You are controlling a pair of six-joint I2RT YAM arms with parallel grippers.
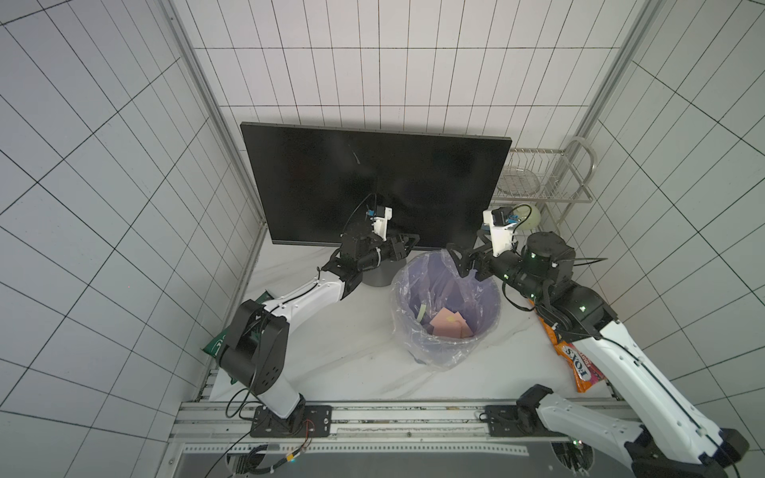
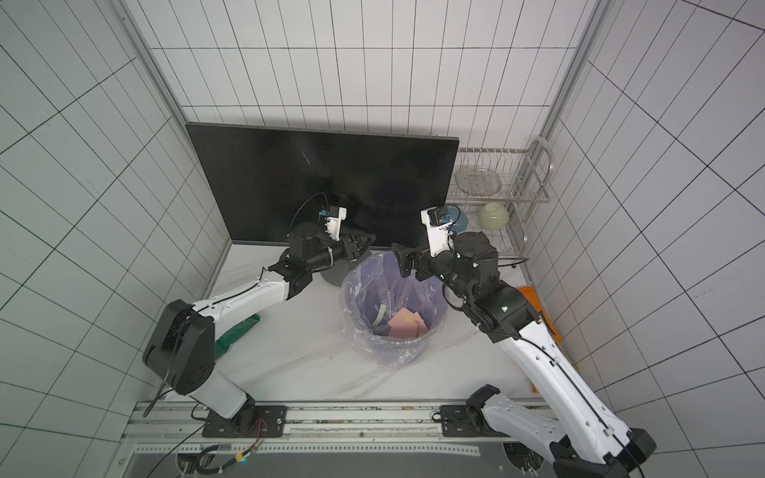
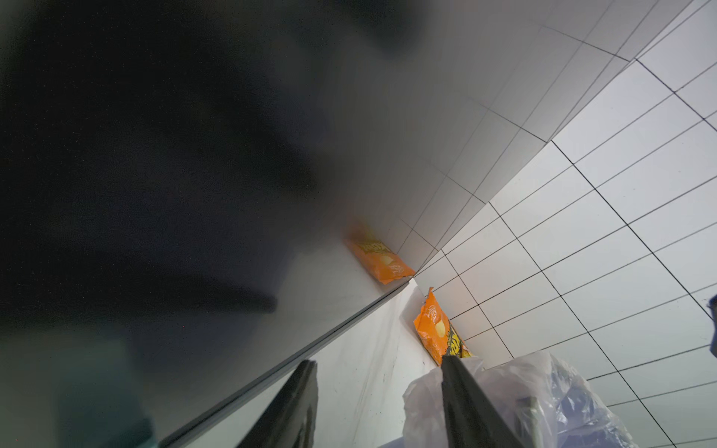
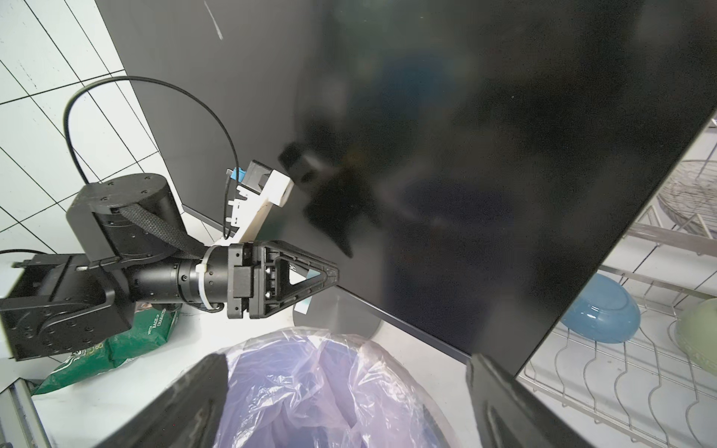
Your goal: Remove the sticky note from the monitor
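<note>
The wide black monitor (image 1: 350, 183) shows no sticky note on its visible screen, apart from a thin pale streak high up. My left gripper (image 1: 412, 243) is beside the screen's lower edge. In the left wrist view its fingers (image 3: 302, 403) stand apart with nothing between them. Below and right of it is a bin with a purple, clear-lined bag (image 1: 414, 346); pink notes (image 1: 451, 324) and a pale green strip (image 1: 421, 312) lie inside. Over the bin's right rim my right gripper stands open and empty. No loose pale strip shows clearly at the left fingertips.
A wire dish rack (image 1: 550, 175) with a blue bowl (image 4: 602, 307) and a green bowl (image 2: 493, 216) stands right of the monitor. An orange packet (image 1: 580, 366) lies at the right, a green bag (image 2: 236, 334) at the left. The table front is clear.
</note>
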